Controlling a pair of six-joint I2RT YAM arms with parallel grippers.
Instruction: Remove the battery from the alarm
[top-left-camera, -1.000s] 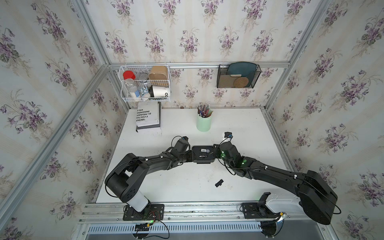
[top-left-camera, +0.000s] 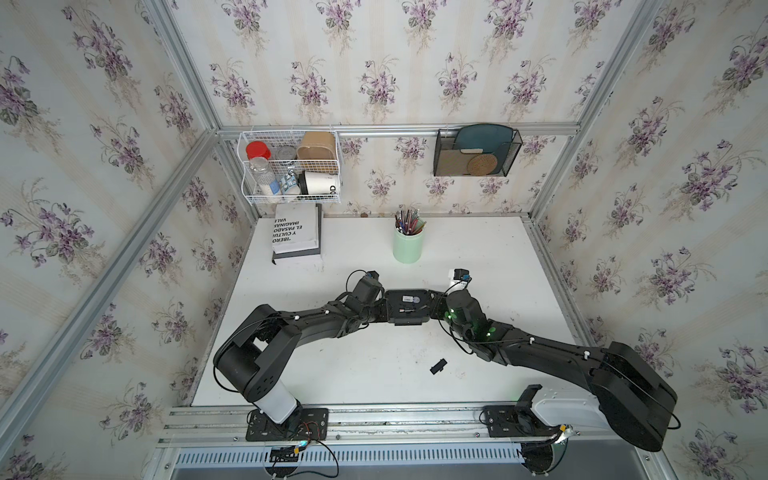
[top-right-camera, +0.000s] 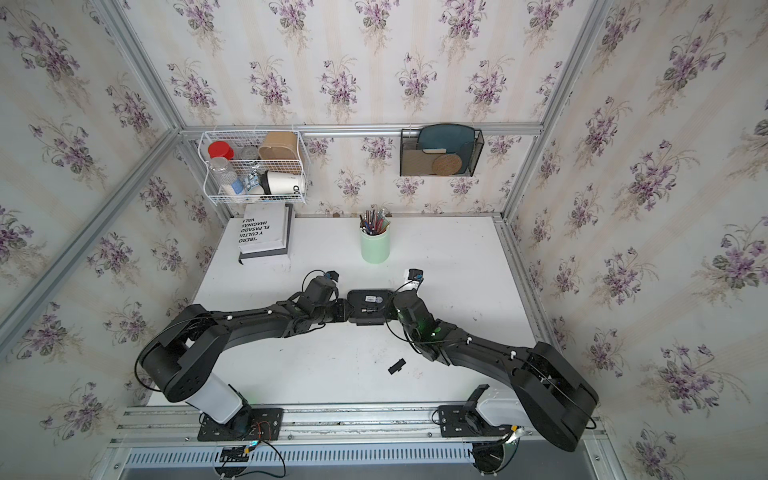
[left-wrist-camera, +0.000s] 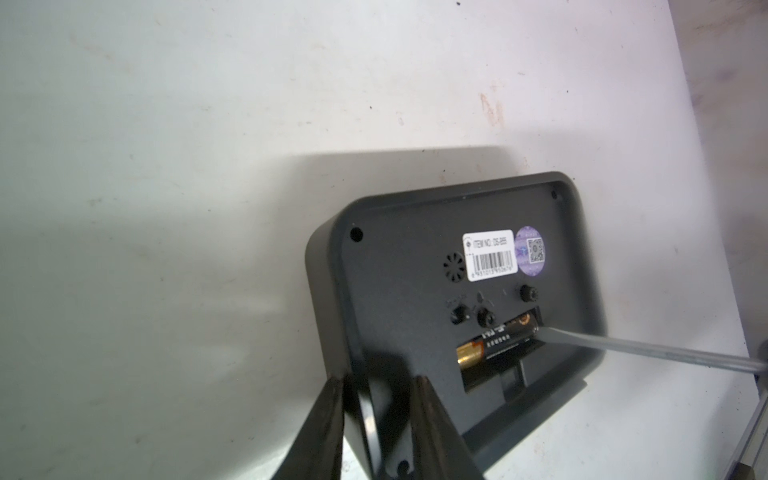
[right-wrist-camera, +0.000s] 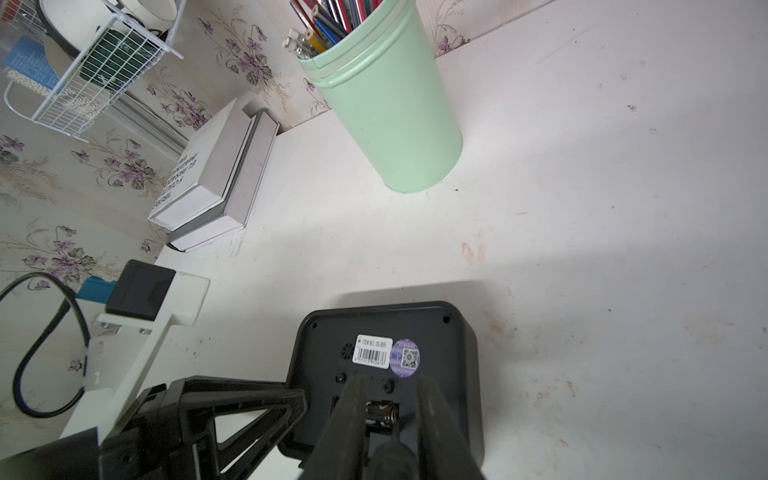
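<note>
The black alarm (top-left-camera: 408, 304) lies back-up between my grippers, with a label and an open battery compartment holding a battery (left-wrist-camera: 496, 340). In the left wrist view my left gripper has its fingers apart over the alarm's near side edge; whether they grip it is unclear. My right gripper is shut on a screwdriver, whose thin metal shaft (left-wrist-camera: 640, 345) reaches the battery's right end in the compartment.
A small black piece (top-left-camera: 437, 365) lies on the near right of the table. A green pen cup (top-left-camera: 407, 246) and books (top-left-camera: 296, 228) stand at the back. Wire baskets hang above.
The right arm has moved slightly down toward the front, and the alarm appears shifted very slightly. The left arm has moved only a little.
</note>
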